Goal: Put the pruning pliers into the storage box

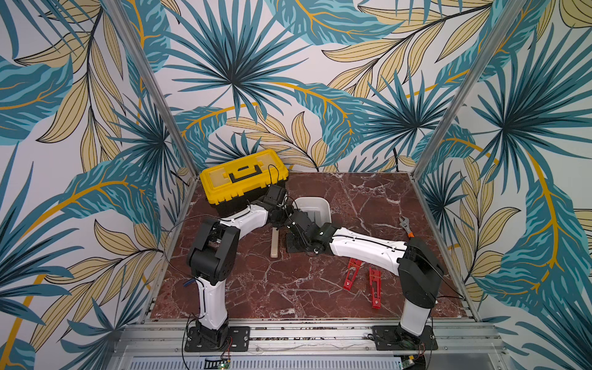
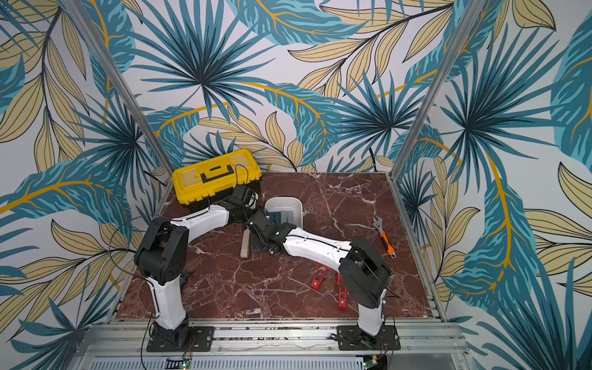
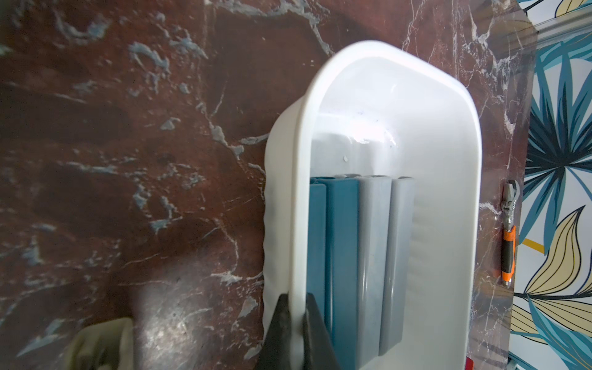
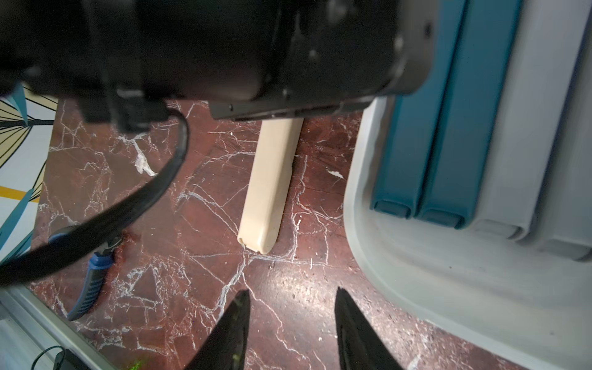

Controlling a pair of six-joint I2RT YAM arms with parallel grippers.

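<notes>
A blue-handled tool [image 4: 91, 287], apparently the pruning pliers, lies on the table at the far left of the right wrist view. A cable hides part of it, and in the top views the left arm covers most of it. A white open box [image 3: 394, 92] holds blue and grey bars. My left gripper is shut on its near left rim, one finger on each side of the wall. In the right wrist view my right gripper is part open, with bare table visible between its fingertips, just outside the left front corner of the white box.
A beige bar [image 4: 268, 185] lies left of the box. The yellow toolbox [image 1: 243, 175] stands behind the left arm. Two red clips [image 1: 375, 288] and an orange wrench [image 2: 384, 237] lie to the right. Both arms are close together; the front table is mostly free.
</notes>
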